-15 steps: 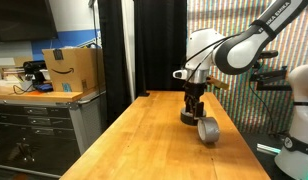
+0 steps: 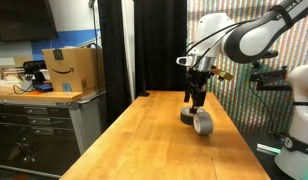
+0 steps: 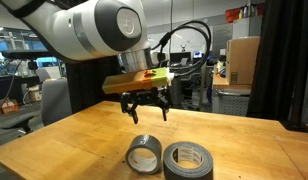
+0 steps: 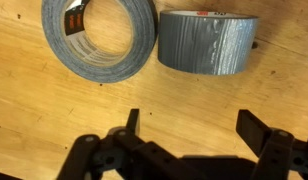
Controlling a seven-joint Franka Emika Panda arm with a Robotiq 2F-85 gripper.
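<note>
Two rolls of grey duct tape are on the wooden table. In the wrist view, one roll (image 4: 104, 68) lies flat at the upper left with its hole facing up. Beside it the other roll (image 4: 206, 45) rests on its curved side, its silver outer surface toward the camera. My gripper is open above bare wood, both rolls outside its fingers. In exterior view 2, the gripper (image 3: 144, 110) hangs above the side-resting roll (image 3: 144, 143), while the flat roll (image 3: 187, 172) is to the right. Exterior view 1 shows the side-resting roll (image 2: 203, 122) partly covering the flat one (image 2: 187, 117).
Most of the wooden table (image 2: 134, 135) is bare. Away from it, a cardboard box (image 2: 72, 68) sits on a grey drawer cabinet (image 2: 44, 128). A black curtain (image 2: 114, 50) hangs near the table's far part.
In exterior view 1, the side-resting roll has shifted a little left and away from the camera, closer to the flat roll. My gripper appears slightly higher than before.
</note>
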